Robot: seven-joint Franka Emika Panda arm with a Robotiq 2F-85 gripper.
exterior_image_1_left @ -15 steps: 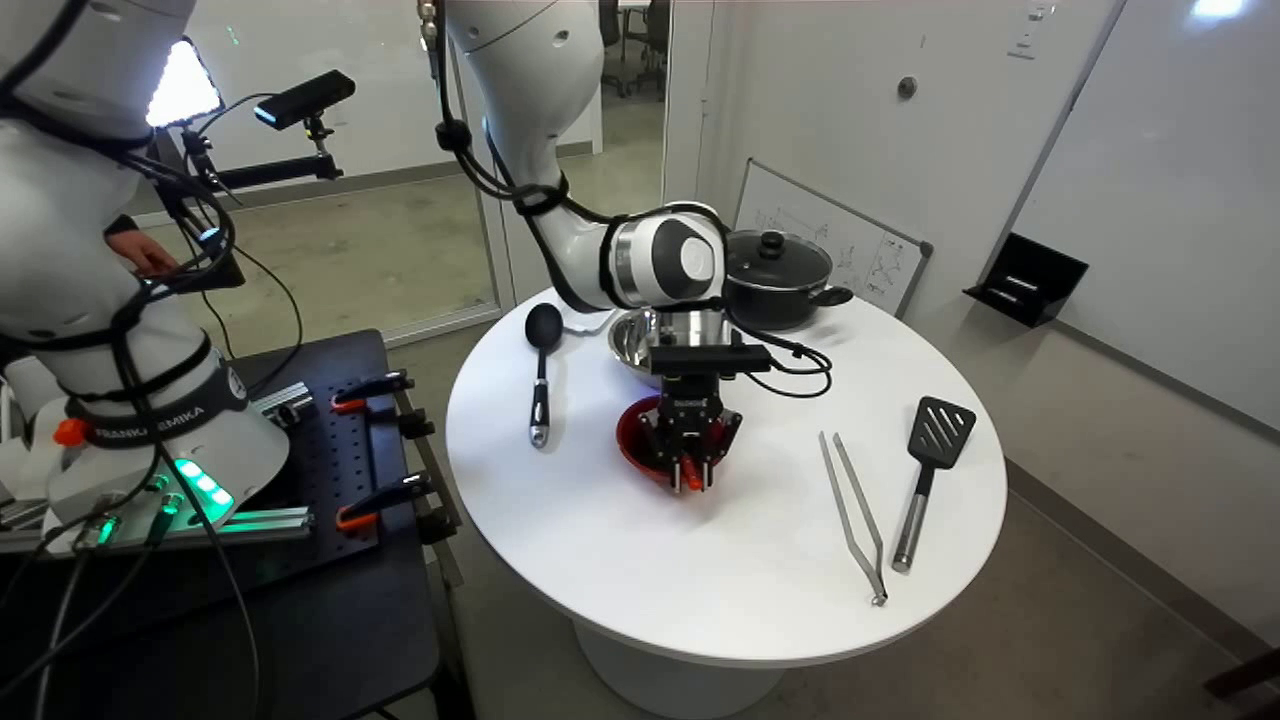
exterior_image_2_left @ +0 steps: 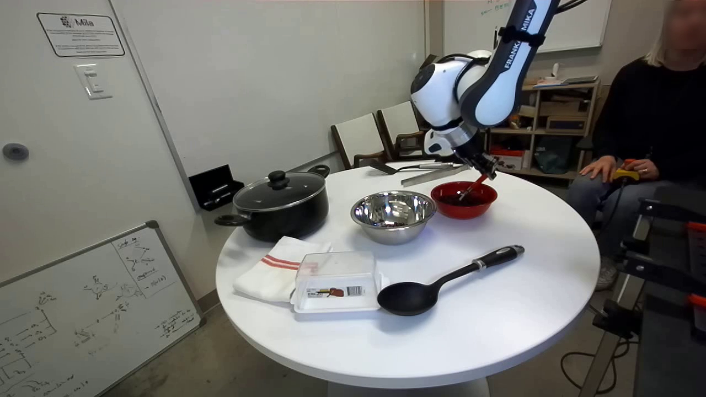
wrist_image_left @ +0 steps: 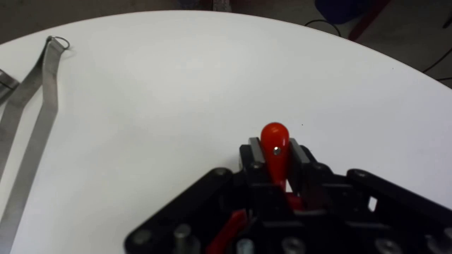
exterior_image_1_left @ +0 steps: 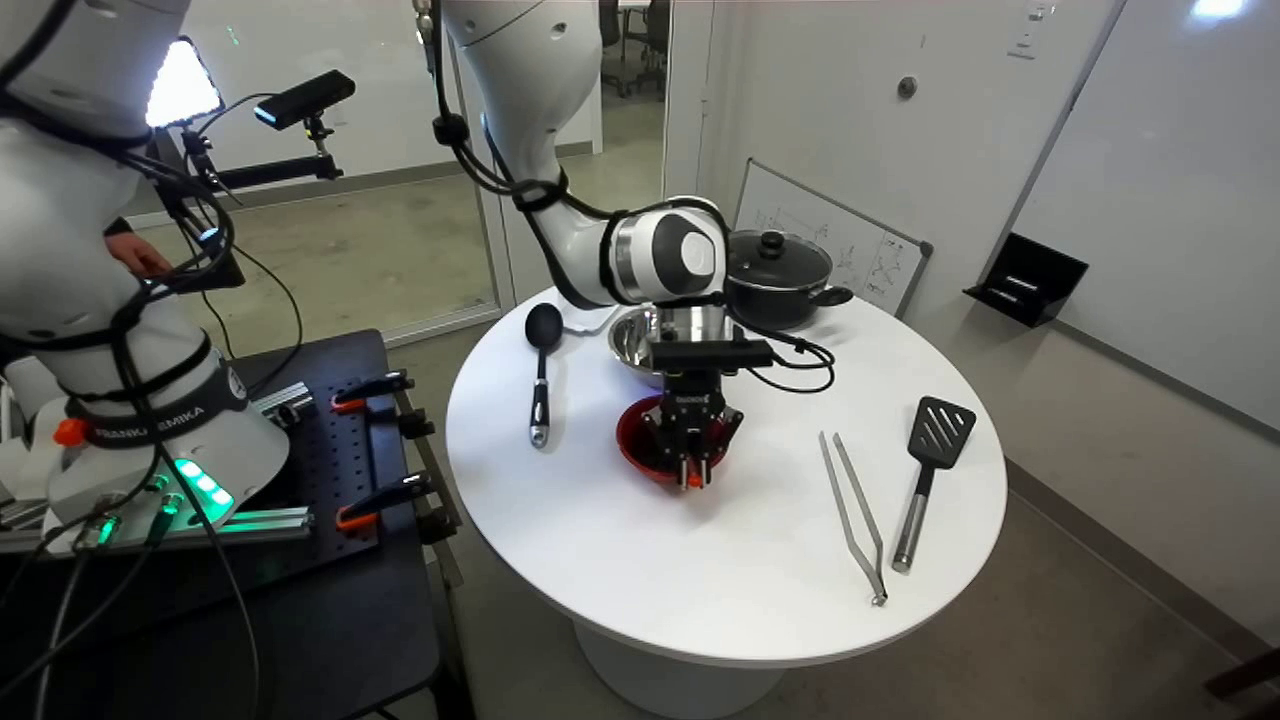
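Note:
In the wrist view my gripper is shut on the end of a red handle [wrist_image_left: 275, 134], a finger on either side of it. Exterior view 2 shows the handle [exterior_image_2_left: 481, 181] slanting down into the red bowl [exterior_image_2_left: 463, 211]; the utensil's lower end is largely hidden inside. Dark contents show in that bowl. Seen in exterior view 1, the gripper [exterior_image_1_left: 695, 472] is at the near rim of the red bowl [exterior_image_1_left: 636, 434], blocking much of it.
A steel bowl [exterior_image_2_left: 390, 232] stands close to the red one. Around them are a lidded black pot [exterior_image_2_left: 284, 205], a black spoon [exterior_image_2_left: 408, 299], a clear box [exterior_image_2_left: 335, 281], a towel [exterior_image_2_left: 268, 279], tongs [exterior_image_1_left: 854, 516] and a slotted spatula [exterior_image_1_left: 939, 434]. The table's near side is bare in exterior view 1.
The fingers have gone from apart to pressed against the red handle. The arm has shifted only very slightly, and the bowl looks unmoved.

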